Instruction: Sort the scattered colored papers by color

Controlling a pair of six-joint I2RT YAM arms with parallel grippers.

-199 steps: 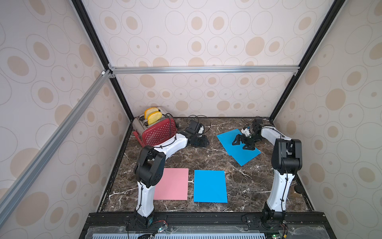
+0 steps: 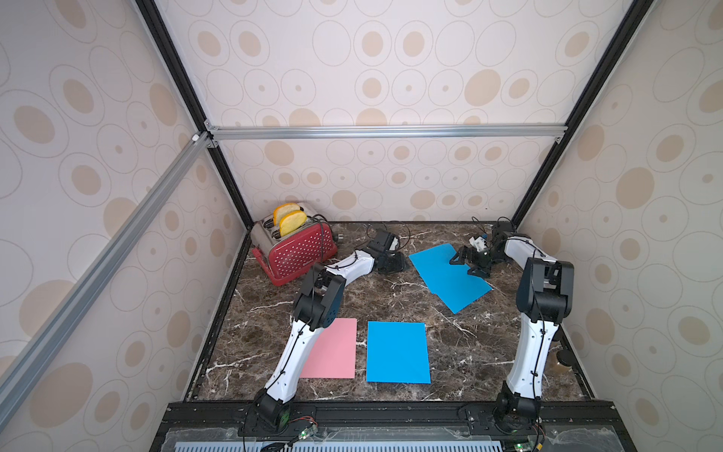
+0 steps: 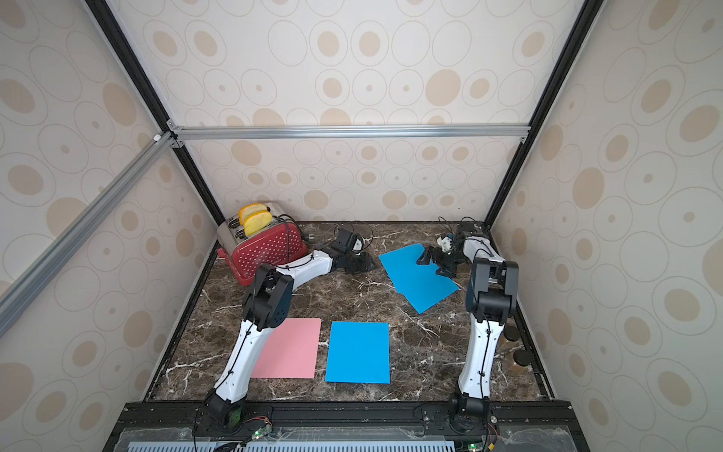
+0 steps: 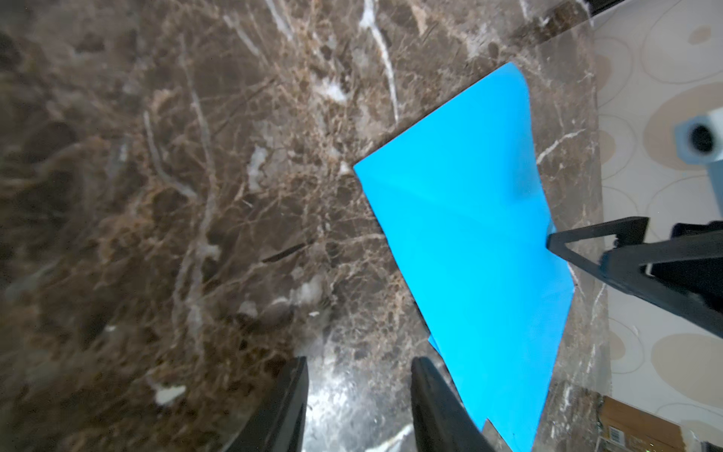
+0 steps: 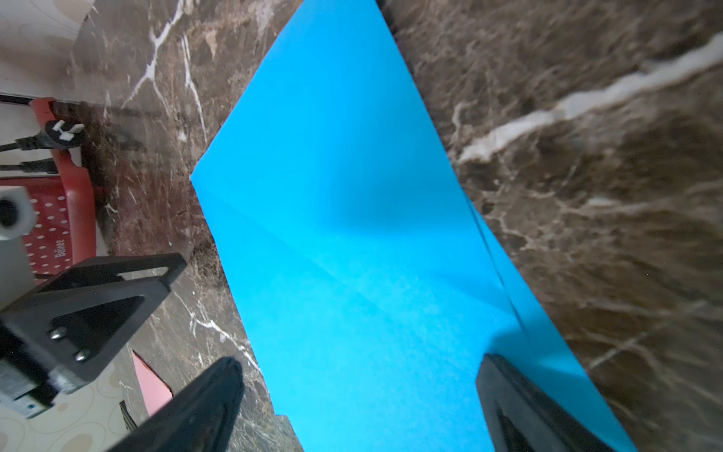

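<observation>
At the back right lie blue papers point(image 2: 437, 272), seemingly two overlapped, with a faint crease and a second edge showing in the right wrist view. My right gripper is open over them, its fingers point(image 5: 207, 399) wide apart and nothing held. To the left of these papers, my left gripper hangs over bare marble, its fingers point(image 4: 290, 403) part open and empty. Near the front edge, a blue square point(image 2: 398, 351) lies flat beside a pink square point(image 2: 331, 350); the left arm hides part of the pink one in the top left view.
A red toaster point(image 2: 295, 252) with yellow slices point(image 2: 291, 220) stands at the back left, close to the left arm. Marble between the front squares and the back papers is clear. Small dark-lidded jars point(image 3: 519, 358) sit by the right edge.
My left gripper has moved right toward the back blue papers. My right gripper has drawn slightly right over them. The back papers have shifted a touch left; the front squares have not moved.
</observation>
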